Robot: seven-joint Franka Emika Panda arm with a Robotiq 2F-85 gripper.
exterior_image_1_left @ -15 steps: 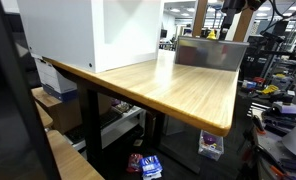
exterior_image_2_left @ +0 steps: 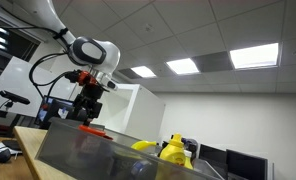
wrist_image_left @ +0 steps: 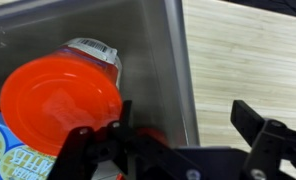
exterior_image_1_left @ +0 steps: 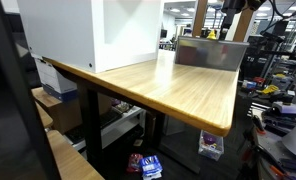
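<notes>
My gripper is open in the wrist view, its two dark fingers wide apart. It straddles the bin's wall, one finger over the inside and the other over the wooden table (wrist_image_left: pixel 233 65). Nothing is held between them. Inside the grey bin (wrist_image_left: pixel 166 60) lies a round red object (wrist_image_left: pixel 60 100), close to the left finger, with a silvery, printed item (wrist_image_left: pixel 93 48) partly behind it. Another red item (wrist_image_left: pixel 151 133) shows below, half hidden by the gripper. In exterior view 2 the arm reaches down at the bin (exterior_image_2_left: pixel 63 150), near a red piece (exterior_image_2_left: pixel 93 130).
A blue, green and yellow item (wrist_image_left: pixel 10 150) lies in the bin's lower left corner. Yellow objects (exterior_image_2_left: pixel 174 150) show at the bin's far end. The bin (exterior_image_1_left: pixel 208 53) stands at the back of the table (exterior_image_1_left: pixel 153 85), whose front part is clear. A white box (exterior_image_1_left: pixel 108 35) stands to its left.
</notes>
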